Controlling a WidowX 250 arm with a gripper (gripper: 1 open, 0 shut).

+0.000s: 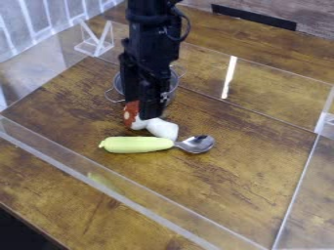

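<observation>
My black gripper (148, 103) hangs low at the centre, its fingers just over a red-and-white mushroom toy (162, 128), partly hiding it. Whether the fingers touch it, and how wide they stand, I cannot tell. A metal spoon with a thick pale yellow-green handle (136, 145) lies in front. The metal pot (171, 82) behind is mostly hidden by my gripper.
The wooden tabletop (235, 186) has clear acrylic side panels round it and a clear acrylic triangular stand (94, 41) at the back left. The right of the table is clear.
</observation>
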